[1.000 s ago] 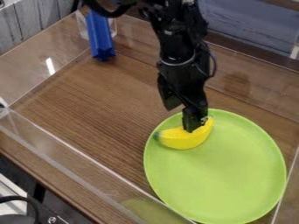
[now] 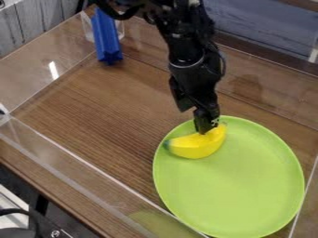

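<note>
A yellow banana [image 2: 194,145] lies on the upper left part of a round green plate [image 2: 236,191]. My black gripper [image 2: 199,119] hangs open just above and behind the banana, its lower tip at or very near the fruit's right end. Whether it touches cannot be told.
A blue object [image 2: 107,37] stands at the back left in a clear holder. The wooden table [image 2: 87,121] is bare left of the plate. A grey wall runs along the back, and clear edging borders the front left.
My gripper has shifted very slightly to the left. The banana and plate look unmoved.
</note>
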